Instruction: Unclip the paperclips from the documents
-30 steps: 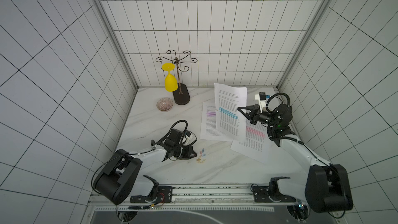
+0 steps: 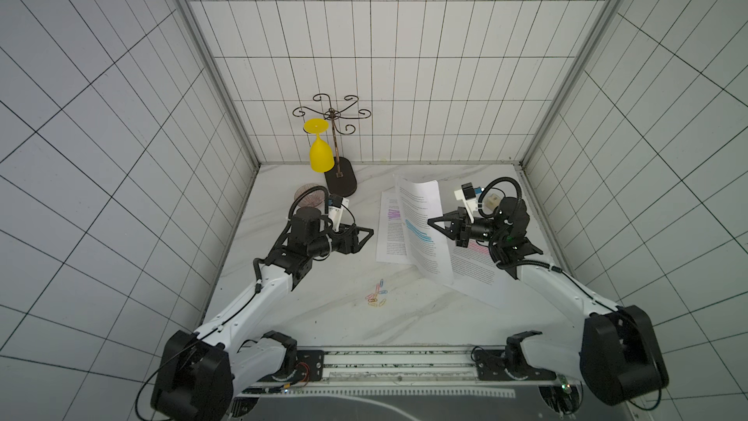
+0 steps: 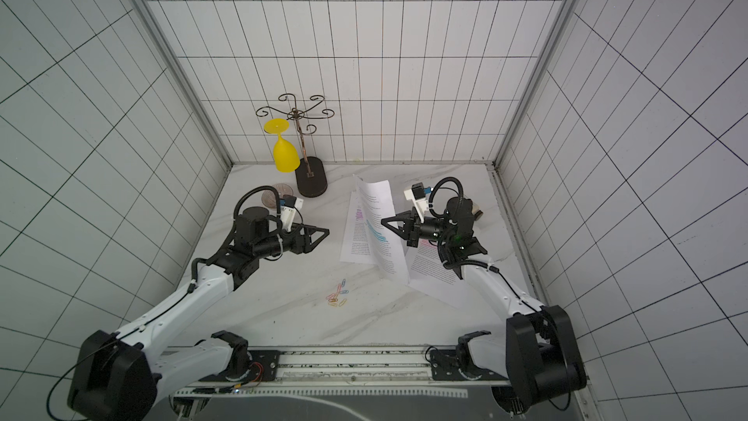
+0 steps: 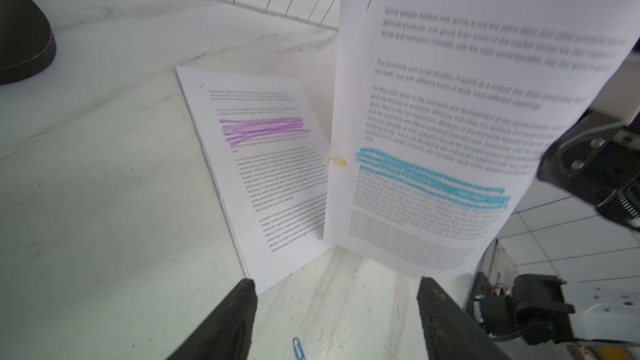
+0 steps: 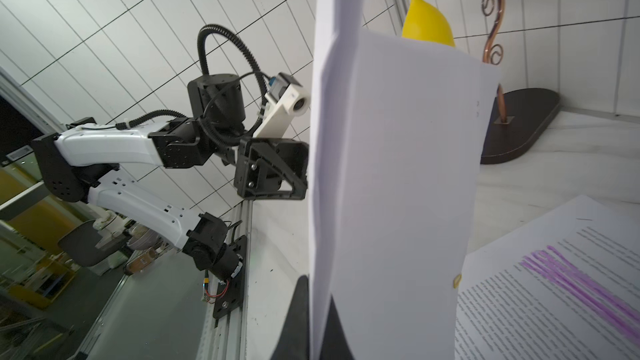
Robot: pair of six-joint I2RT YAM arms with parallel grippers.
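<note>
My right gripper (image 2: 433,223) holds a sheet (image 4: 433,126) with cyan highlighting upright by its edge. A yellow paperclip (image 4: 337,161) shows on that sheet's left edge. My left gripper (image 2: 367,235) is parted, empty, a short way left of the sheet. A document (image 4: 263,160) with purple highlighting lies behind, and one with pink highlighting (image 2: 475,269) lies at the right, partly hidden by the right arm. Loose coloured paperclips (image 2: 375,294) lie near the table's front.
A stand with a dark base (image 3: 310,183) and a hanging yellow glass (image 3: 284,154) stands at back left. A glass dish (image 3: 274,191) is partly hidden by my left arm. The left front table is clear.
My left gripper has risen from beside the loose paperclips and moved back toward the held sheet. My right gripper and its sheet have shifted left and slightly lower.
</note>
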